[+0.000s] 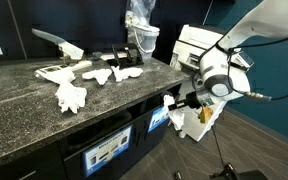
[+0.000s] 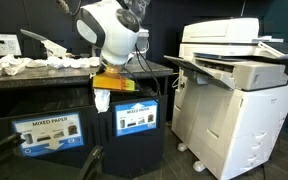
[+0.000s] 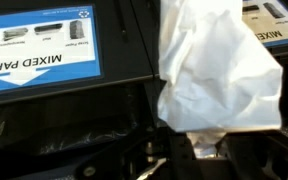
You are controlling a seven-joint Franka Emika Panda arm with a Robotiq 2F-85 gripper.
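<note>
A crumpled white paper (image 3: 219, 70) fills the right half of the wrist view, covering most of the fingertips, and my gripper is shut on it. In exterior view 2 the paper (image 2: 102, 101) hangs below the gripper (image 2: 105, 87), in front of the cabinet's upper edge. Exterior view 1 shows the same paper (image 1: 175, 113) beside the counter's far front corner. Two blue-and-white "MIXED PAPER" labels (image 2: 49, 133) mark the bin fronts; the wrist view shows one label (image 3: 39, 48) at left, with a dark opening (image 3: 54, 122) below it.
More crumpled white paper (image 1: 71, 97) lies on the dark counter (image 1: 19, 115), with a black item (image 1: 124, 55) and a white container (image 1: 144, 30) at its far end. A large white printer (image 2: 229, 100) stands to the right. Between them the floor (image 1: 174, 160) is open.
</note>
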